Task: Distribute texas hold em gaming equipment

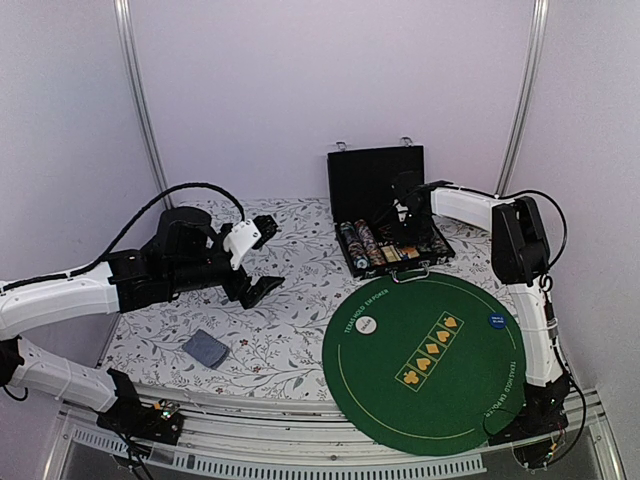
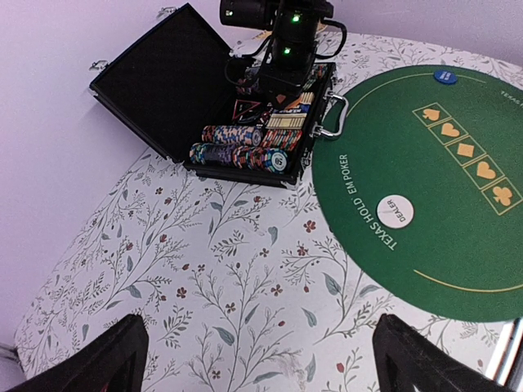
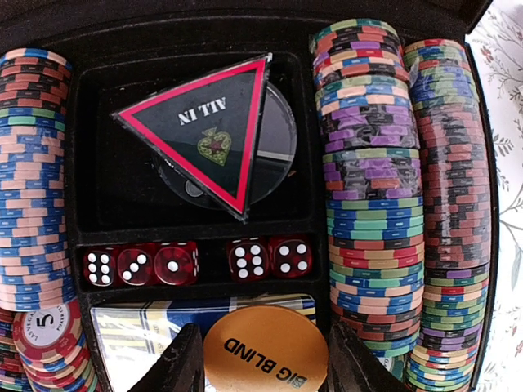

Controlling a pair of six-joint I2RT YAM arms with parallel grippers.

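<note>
An orange BIG BLIND button [image 3: 265, 349] lies over the card decks [image 3: 135, 327] in the open black chip case [image 1: 376, 178]. My right gripper points down into the case, one finger [image 3: 186, 359] at each side of the button, close against its edges; whether they grip it cannot be told. On the round green poker mat [image 1: 385, 400] lie the white DEALER button [image 2: 395, 211] and a blue button [image 1: 497, 321]. Over the left part of the table, my left gripper [image 1: 268, 262] stands open, with nothing between its fingers.
Chip stacks [image 3: 449, 163], several red dice [image 3: 176, 263] and a triangular ALL IN marker [image 3: 208, 135] fill other compartments of the case. A grey-blue cloth [image 1: 206, 348] lies front left. Bare tablecloth [image 1: 290, 340] separates it from the mat.
</note>
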